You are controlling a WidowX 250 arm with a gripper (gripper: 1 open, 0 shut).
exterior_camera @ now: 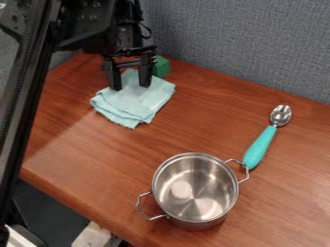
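My black gripper (129, 75) is low over a folded light-blue cloth (129, 104) at the back left of the wooden table, its fingers pointing down at or just above the cloth. Whether they are open or holding cloth between them is hard to tell. A green object (161, 67) sits behind the gripper, partly hidden by it.
A steel pot (195, 188) with two handles stands at the front centre of the table (91, 159). A spoon with a turquoise handle (260, 146) lies to its right. The table's middle is clear. A grey padded wall runs along the back.
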